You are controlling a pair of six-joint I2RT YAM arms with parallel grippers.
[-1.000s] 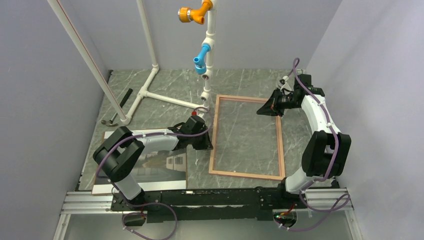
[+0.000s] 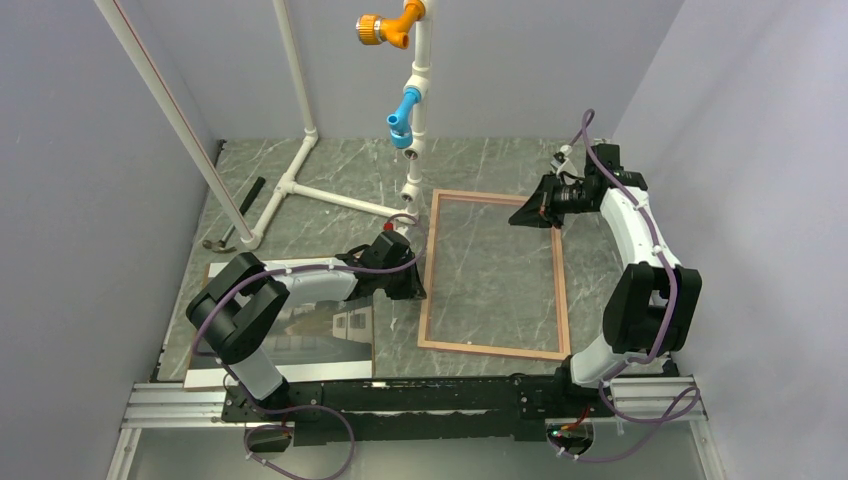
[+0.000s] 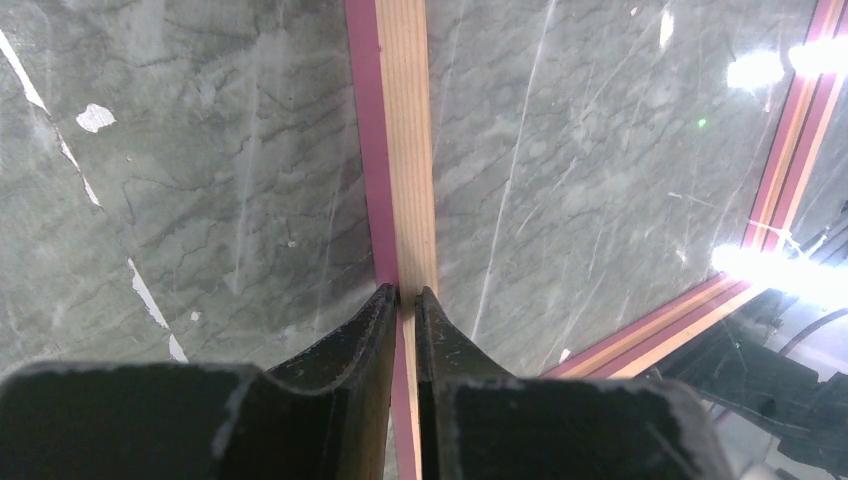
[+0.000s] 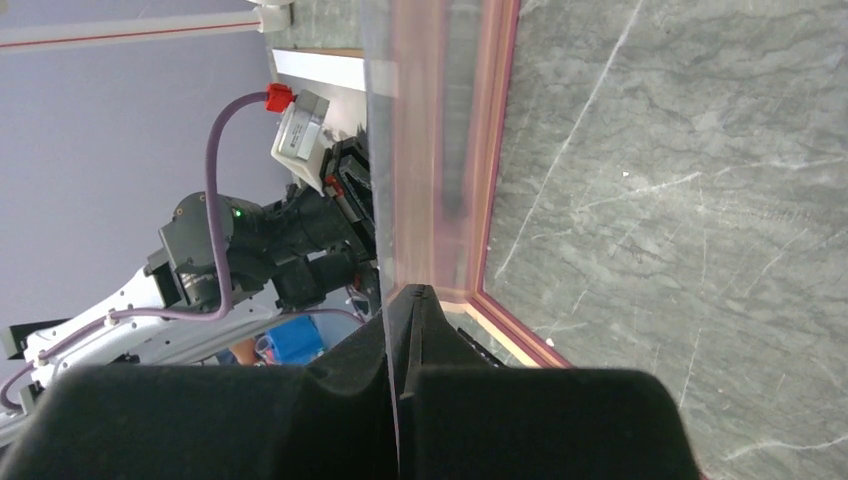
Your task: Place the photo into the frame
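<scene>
The wooden frame [image 2: 563,300] lies flat on the grey marbled table. My left gripper [image 2: 422,295] is at its left rail; in the left wrist view, the left gripper is shut on that wooden rail [image 3: 405,130]. The photo [image 2: 325,338], a grey print with a pale border, lies left of the frame, partly hidden by my left arm. Over the frame's upper right is my right gripper [image 2: 514,220]. In the right wrist view, a clear sheet [image 4: 425,150] rises from between the closed fingertips of my right gripper. The sheet barely shows from above.
White pipes [image 2: 345,201] with a blue fitting [image 2: 402,120] and an orange fitting [image 2: 385,30] stand at the back, close to the frame's upper left corner. A hammer [image 2: 243,210] lies at the far left. Bare table surrounds the frame's right side.
My right gripper has shifted slightly left and its wrist a little towards the back. The left arm, frame and photo have not moved.
</scene>
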